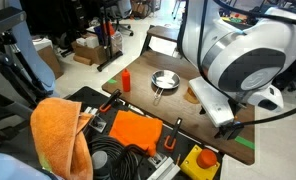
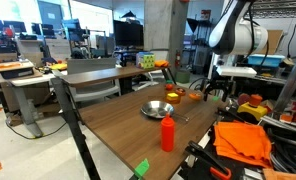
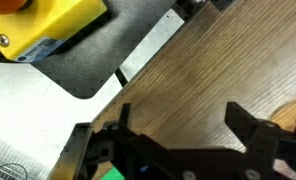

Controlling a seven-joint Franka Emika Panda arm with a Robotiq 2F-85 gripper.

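My gripper is open over bare wood, with only tabletop showing between its fingers in the wrist view. In exterior view 1 the gripper (image 1: 231, 129) hangs low near the table's right end, close to the front edge. A metal pan (image 1: 165, 80) rests mid-table, to the gripper's left. The red bottle (image 2: 167, 133) stands upright near a green tape mark, well away from the gripper. Part of an orange-brown round thing (image 3: 291, 113) shows at the wrist view's right edge. In exterior view 2, small yellow and orange items (image 2: 196, 96) sit beyond the pan.
A yellow box with a red button (image 1: 205, 158) is mounted beside the table's front edge; the yellow box (image 3: 46, 25) fills the wrist view's upper left. Black clamps (image 1: 111, 101) grip that edge. An orange cloth (image 1: 136, 130) and cables lie beside the table.
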